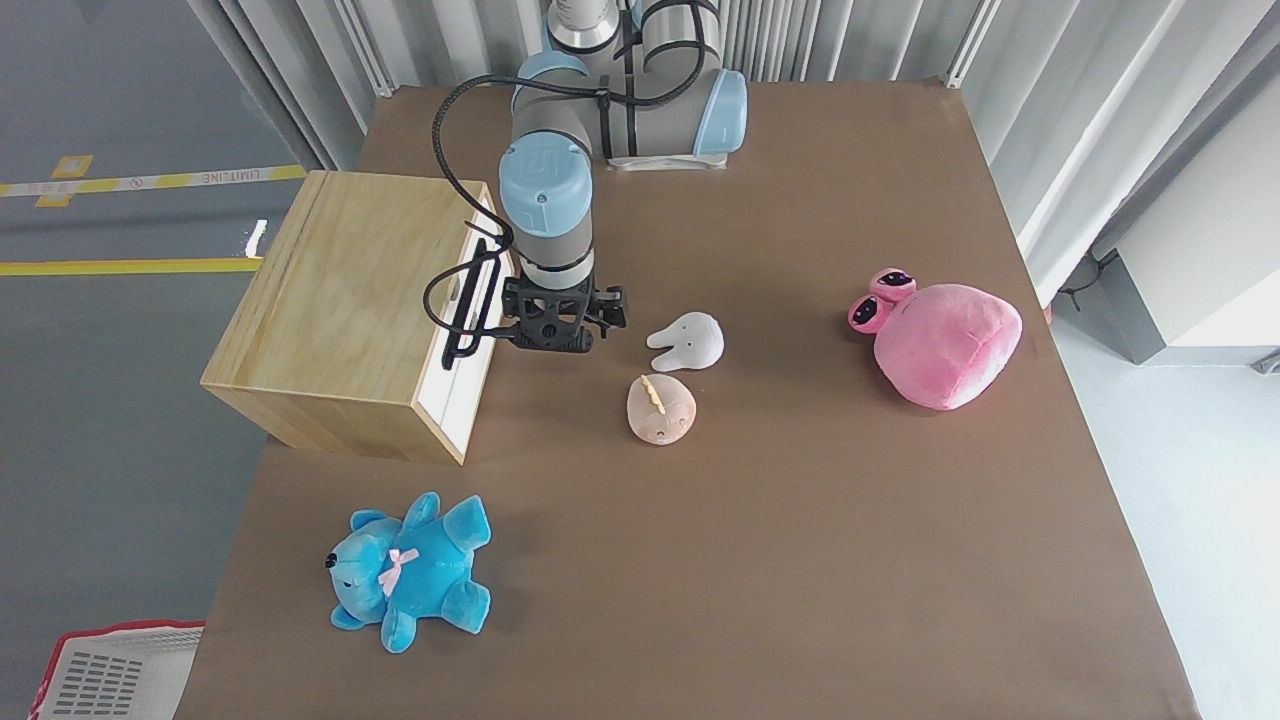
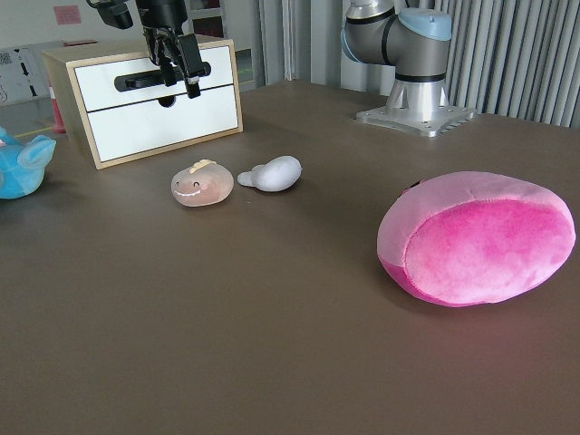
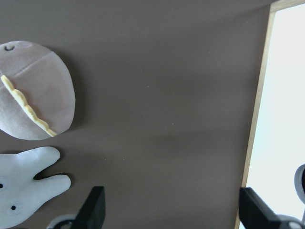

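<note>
My gripper hangs at the white front of the wooden drawer cabinet (image 1: pixel 336 300), high near the drawer handles in the left view. Its fingers stand wide apart in the wrist view, open, with only tabletop between them. On the table to the cabinet's right lie a white bunny plush (image 1: pixel 689 341) and a pale pink round plush (image 1: pixel 660 408) with a yellow strip, both apart from the gripper.
A large pink plush (image 1: pixel 944 346) lies at the right. A blue teddy bear (image 1: pixel 426 570) lies in front of the cabinet. The front middle and right of the table (image 1: pixel 816 564) are otherwise clear. A red-rimmed basket (image 1: pixel 108 672) is off the table at lower left.
</note>
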